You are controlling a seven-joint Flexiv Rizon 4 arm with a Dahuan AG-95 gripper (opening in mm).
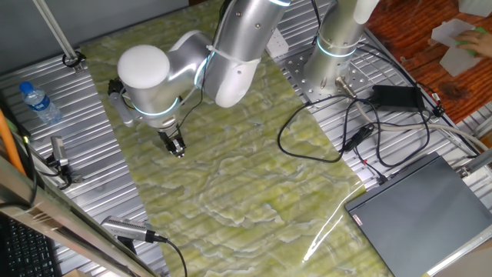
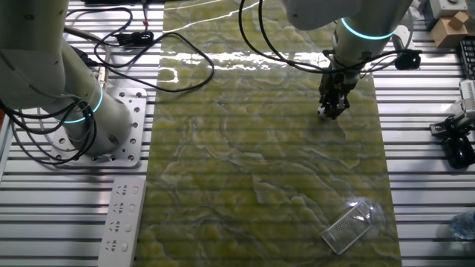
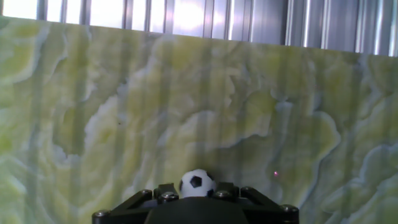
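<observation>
A small white ball with black patches [image 3: 197, 182], like a football, sits at the bottom middle of the wrist view. My gripper is still open around it, a black fingertip on each side. In exterior view 1 the gripper [image 1: 177, 152] points down over the left part of the green marbled sheet [image 1: 238, 185]. Exterior view 2 has the gripper [image 2: 334, 111] at the upper right of the sheet, with a bit of white at its tip. The ball is on the sheet.
A flat grater-like object [image 2: 347, 228] lies near a corner of the sheet in exterior view 2. Black cables loop over the sheet's edge by the robot base [image 2: 104, 126]. A closed laptop [image 1: 423, 219] overlaps another corner. The sheet's middle is clear.
</observation>
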